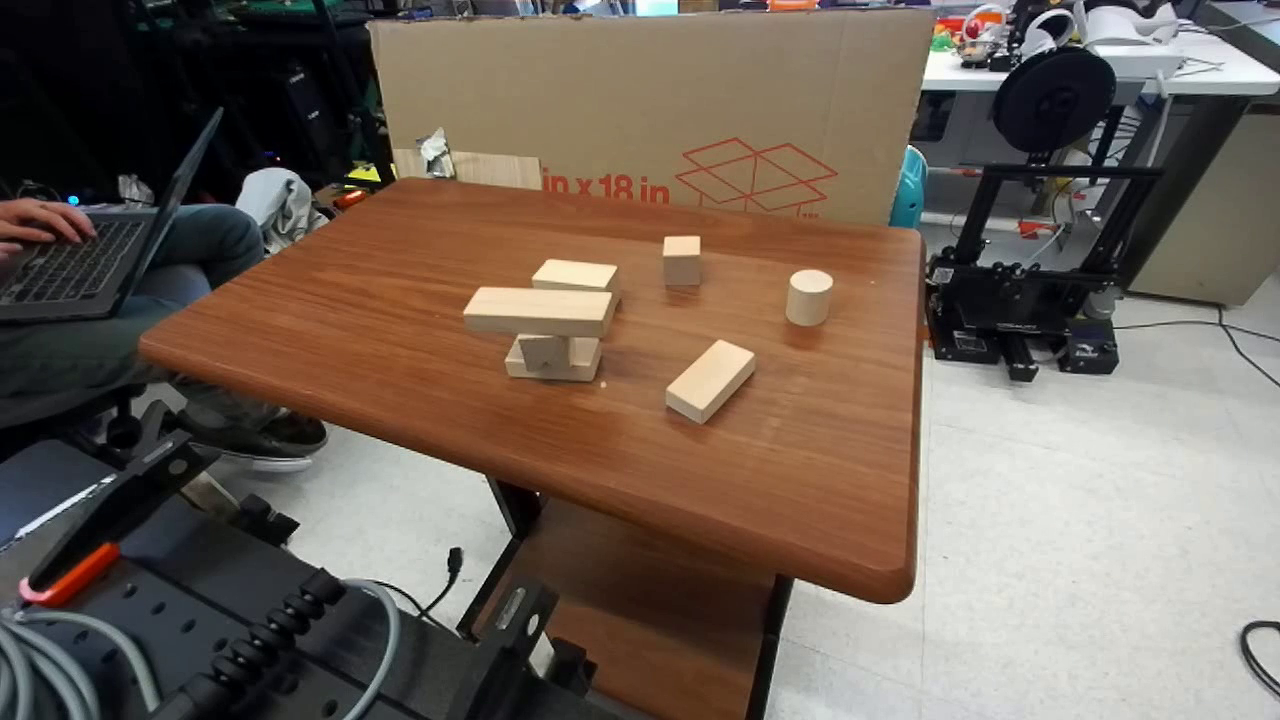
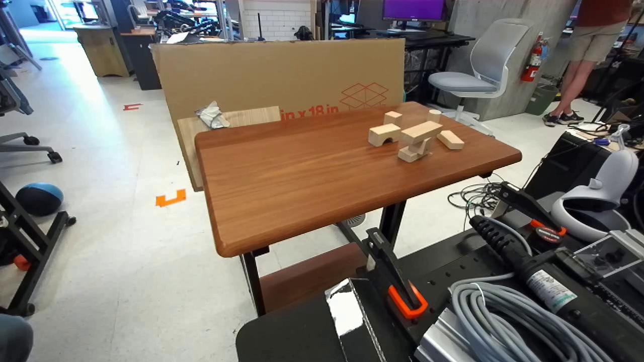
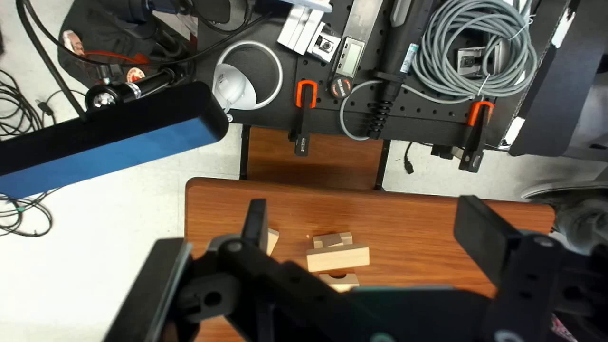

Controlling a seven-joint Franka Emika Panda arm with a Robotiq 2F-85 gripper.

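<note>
On the brown table (image 1: 396, 288) stands a small stack: a long plank (image 1: 539, 312) rests on a small block (image 1: 543, 352), which sits on a low base block (image 1: 581, 362). Right behind the stack is an arched block (image 2: 383, 133), its arch visible in exterior view 2. Farther right are a cube (image 1: 681, 260), an upright cylinder (image 1: 809, 298) and a flat rectangular block (image 1: 710, 382). In the wrist view my gripper is wide open, high above the table, with nothing held. Its body hides part of the tabletop. Neither exterior view shows the gripper.
A cardboard sheet (image 1: 648, 108) stands along the table's far edge. Clamps and a coiled cable (image 2: 501, 320) occupy the black bench in front. The table's left half is clear. A person with a laptop (image 1: 108, 246) sits beside the table's left side.
</note>
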